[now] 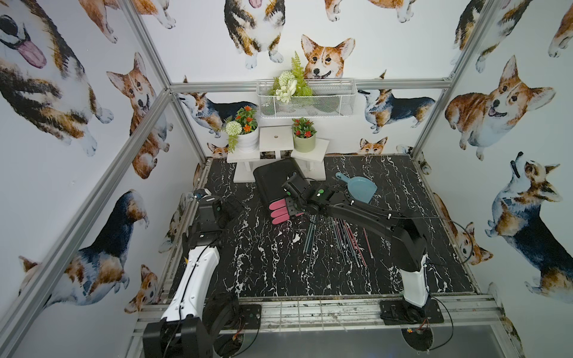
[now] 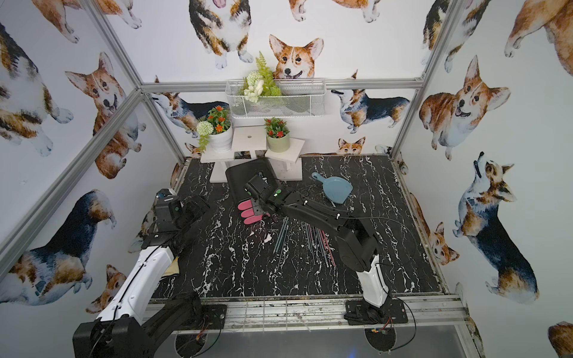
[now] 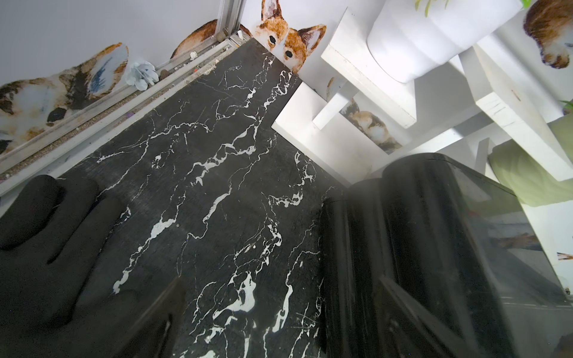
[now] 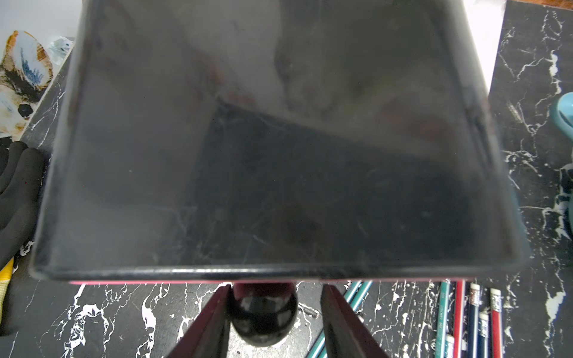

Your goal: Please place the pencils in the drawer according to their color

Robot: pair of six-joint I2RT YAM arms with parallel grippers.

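Observation:
A black drawer unit [image 1: 271,179] with pink drawer fronts [image 1: 278,212] stands left of the table's middle. My right gripper is at its front side, part open, with a round dark knob [image 4: 262,316] between its fingers and a gap on the right. Two teal pencils [image 1: 309,235] lie beside it on the table. Farther right is a group of mixed pencils [image 1: 351,238]; teal, red [image 4: 458,319] and navy [image 4: 472,316] ones show in the right wrist view. My left gripper stands open left of the unit, holding nothing.
A black glove [image 3: 53,256] lies at the left edge. White stands [image 1: 276,139] with potted plants are behind the unit. A blue dustpan [image 1: 361,188] rests at the back right. The table's right side [image 1: 406,197] is mostly clear.

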